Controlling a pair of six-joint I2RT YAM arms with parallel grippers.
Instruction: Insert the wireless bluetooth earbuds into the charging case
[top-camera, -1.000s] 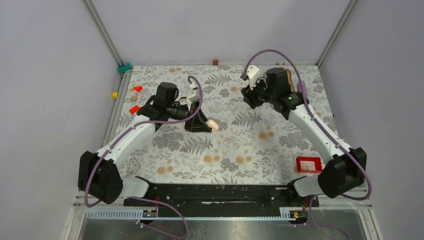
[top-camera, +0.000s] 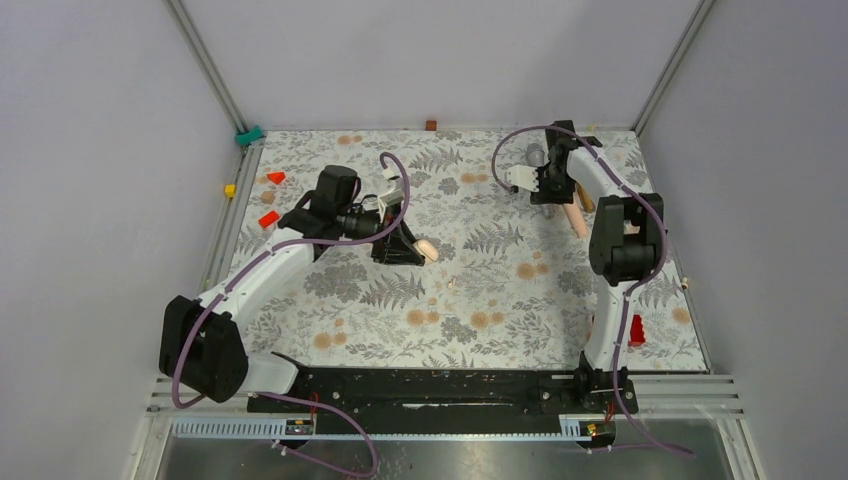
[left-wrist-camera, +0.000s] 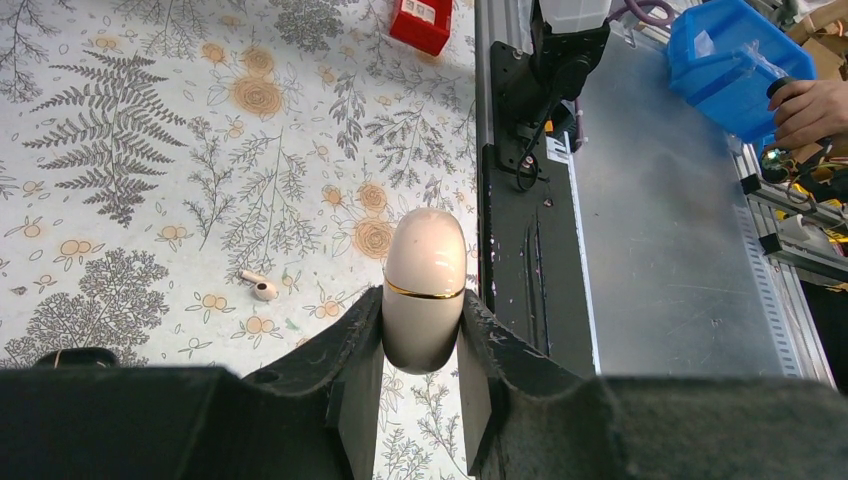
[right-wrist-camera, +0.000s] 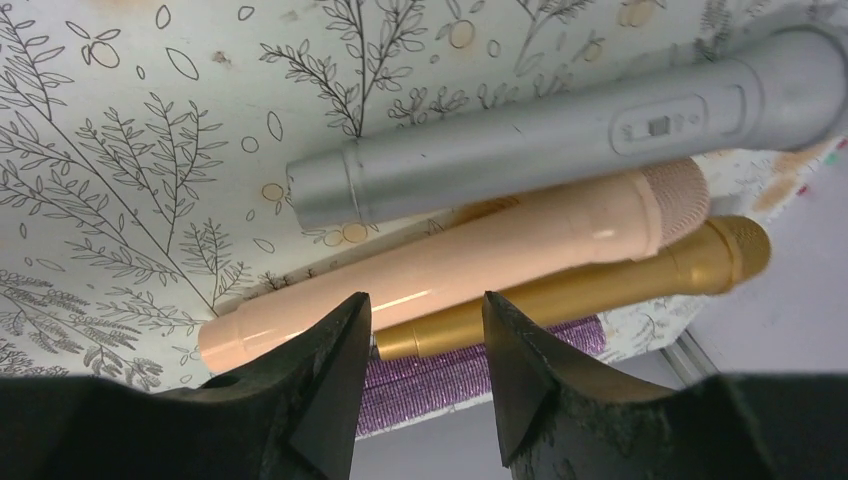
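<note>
My left gripper is shut on a cream charging case (left-wrist-camera: 424, 260) with a gold band, held over the middle of the table (top-camera: 400, 310). A small cream earbud (left-wrist-camera: 264, 289) lies on the table below it. My right gripper is open above a row of microphones at the back right: a silver one (right-wrist-camera: 560, 130), a pink one (right-wrist-camera: 460, 255) and a gold one (right-wrist-camera: 600, 300).
A purple sparkly object (right-wrist-camera: 410, 395) lies beside the microphones. A red box (left-wrist-camera: 420, 22) sits at the front right. Small red pieces (top-camera: 268, 218) lie at the far left. The table's middle is mostly clear.
The right arm has swung right and back to over the microphones, its elbow coming inward. The left arm and the case it holds have barely moved.
</note>
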